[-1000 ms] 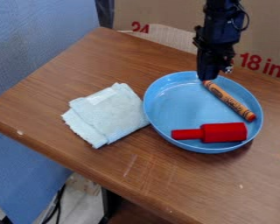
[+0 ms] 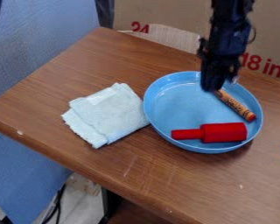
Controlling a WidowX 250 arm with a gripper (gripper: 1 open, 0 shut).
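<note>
A blue plate (image 2: 185,112) holds an orange crayon-like stick (image 2: 237,105) along its right side and a red cylinder with a narrower handle (image 2: 222,132) at the front. The dark gripper (image 2: 215,77) hangs over the back of the plate, at the stick's upper end and partly hiding it. Whether its fingers are open or shut on anything is too dark and blurred to tell.
A folded white cloth (image 2: 105,114) lies left of the plate on the wooden table (image 2: 73,175). The table's left edge drops to a blue surface. Cardboard (image 2: 266,44) stands behind. The back left of the table is clear.
The gripper has come down and slightly toward the front, covering more of the stick's upper end. The plate, cloth and red piece look unmoved.
</note>
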